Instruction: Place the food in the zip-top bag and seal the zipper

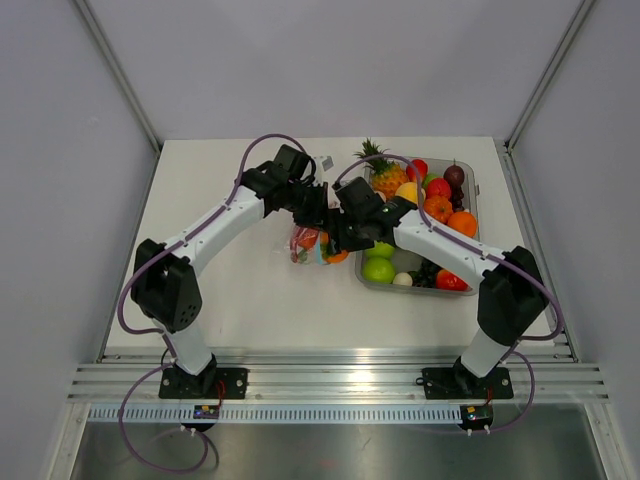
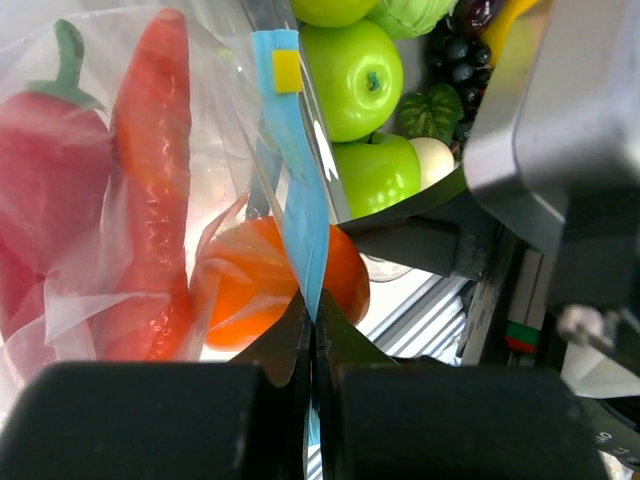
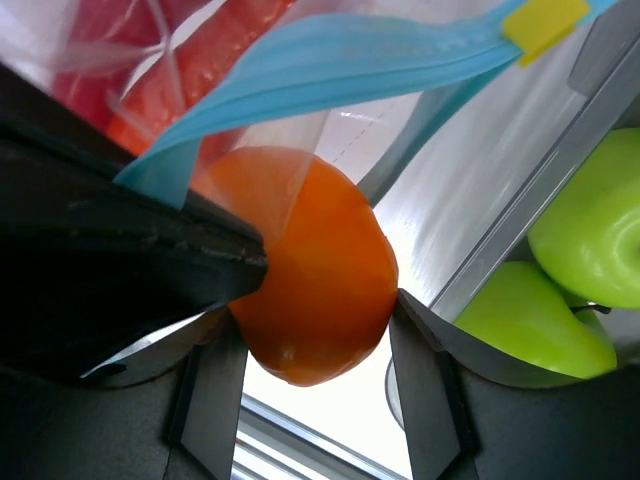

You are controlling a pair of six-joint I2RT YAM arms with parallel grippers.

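Observation:
The clear zip bag (image 2: 60, 300) holds a red pepper (image 2: 50, 180) and a long red pepper (image 2: 150, 190). My left gripper is shut on the bag's blue zipper strip (image 2: 300, 210). My right gripper has an orange round food (image 3: 310, 270) between its fingers at the bag's mouth, partly behind the bag's plastic. A dark part of the left gripper covers much of the right wrist view's left side.
A grey bin (image 1: 414, 286) of fruit and vegetables, with green apples (image 1: 378, 268), a pineapple (image 1: 387, 178) and oranges (image 1: 462, 222), stands just right of the bag. The table's left part is clear.

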